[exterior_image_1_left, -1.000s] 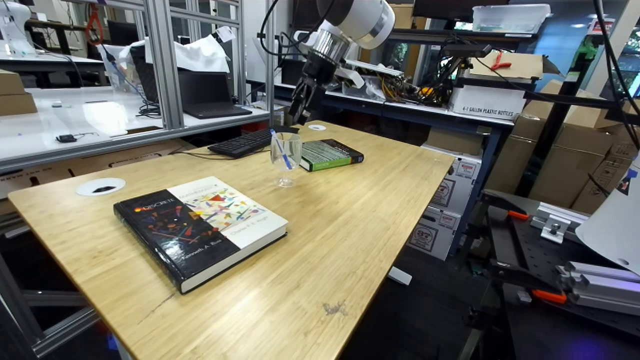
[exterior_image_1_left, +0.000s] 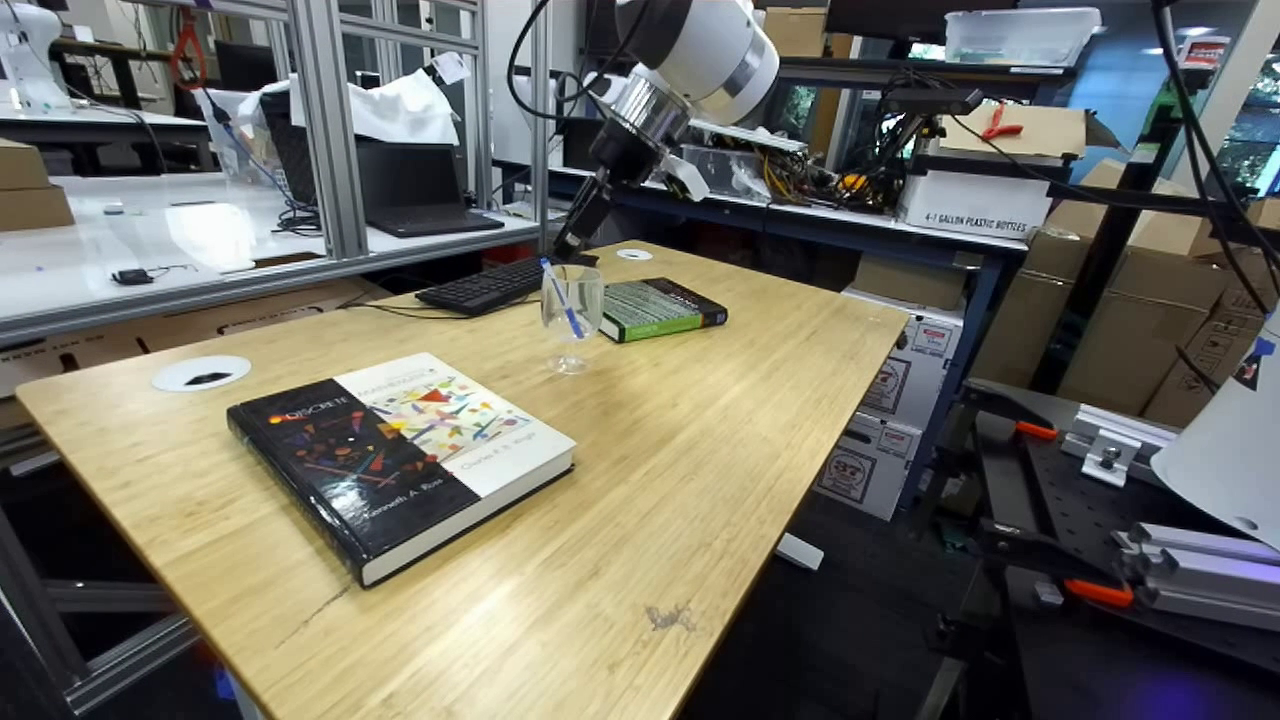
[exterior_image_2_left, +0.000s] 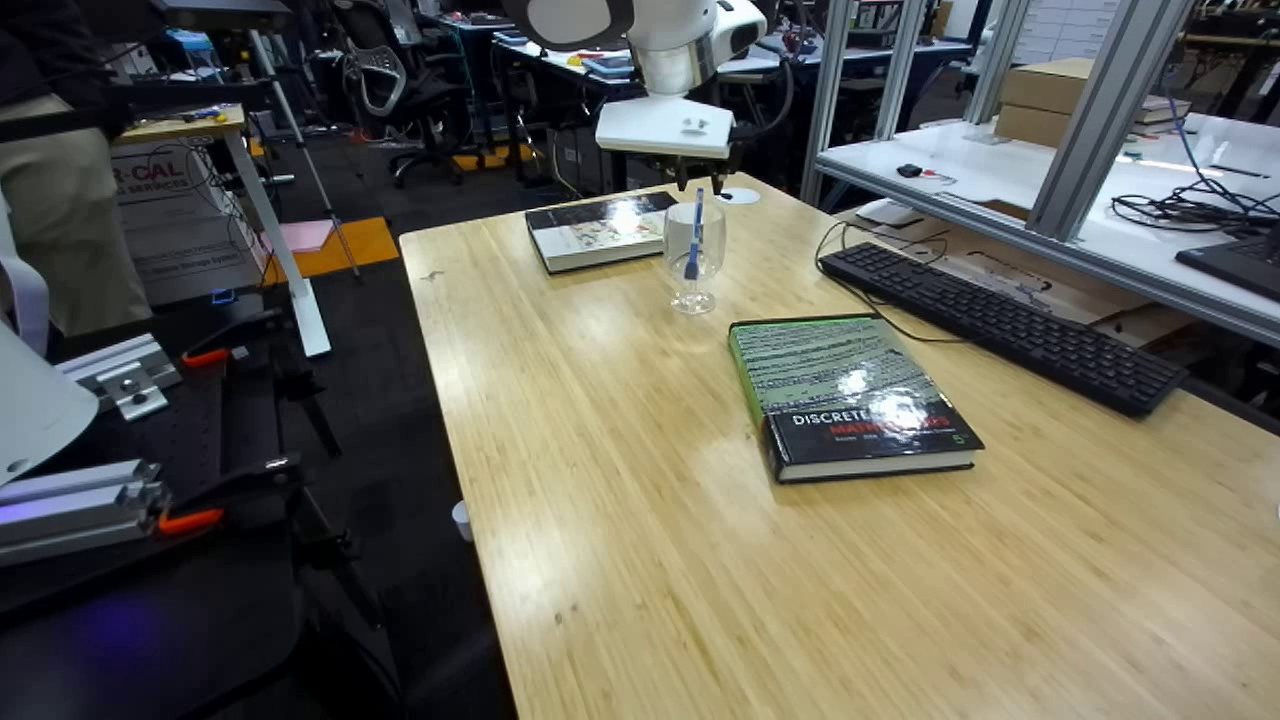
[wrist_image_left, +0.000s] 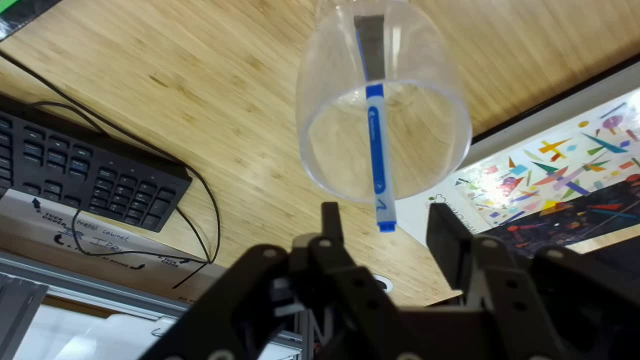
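Note:
A clear stemmed glass (exterior_image_1_left: 572, 314) stands upright on the wooden table between two books. Inside it leans a blue-and-white marker (wrist_image_left: 377, 153), its upper end rising past the rim. My gripper is part open, and in the wrist view the marker's end appears in the gap between its fingertips. Both fingers (wrist_image_left: 331, 223) look clear of the marker; how far they are from it in depth is hard to tell. From the second exterior view, the gripper (exterior_image_2_left: 699, 182) is just above and behind the glass.
A black-and-white book (exterior_image_1_left: 402, 462) lies on one side of the glass, a green-and-black book (exterior_image_2_left: 852, 396) on the other. The black keyboard (exterior_image_2_left: 996, 318) and its cable lie along the table edge by the metal frame. Bare tabletop (exterior_image_2_left: 600, 516) stretches away from the glass.
In the first exterior view, my gripper has come lower and slightly left, closer to the top of the glass. Glass, marker and books stand where they were.

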